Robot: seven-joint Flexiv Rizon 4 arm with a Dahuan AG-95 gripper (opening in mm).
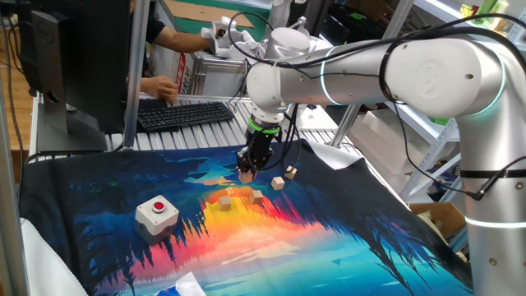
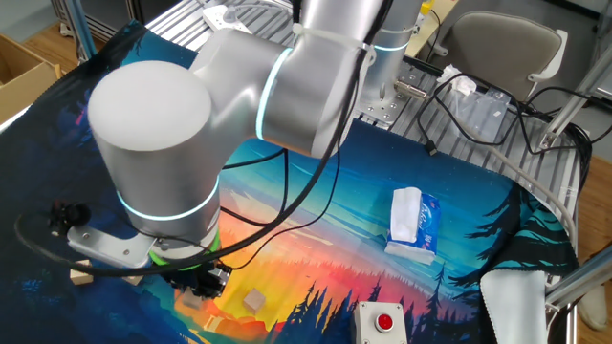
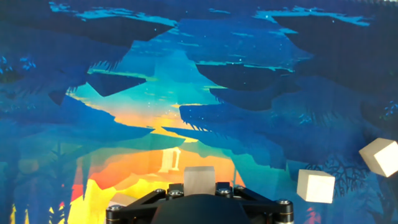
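My gripper is shut on a small pale wooden block [image 3: 199, 178], which shows between its fingers at the bottom of the wrist view. In exterior view 1 that held block appears at the gripper's tip, over the far part of the printed cloth; its clearance from the cloth is hard to judge. Two more wooden blocks, a nearer one [image 3: 315, 186] and a farther one [image 3: 380, 157], sit to the right in the wrist view. Exterior view 1 also has a left block [image 1: 225, 202] and a middle block [image 1: 256, 197] on the cloth, nearer the camera than the gripper.
A grey box with a red button [image 1: 157, 218] stands on the cloth at left. A tissue pack [image 2: 414, 225] lies on the cloth in exterior view 2. Beyond the cloth are a keyboard [image 1: 182, 116] and a monitor [image 1: 82, 74]. Cables hang around the arm.
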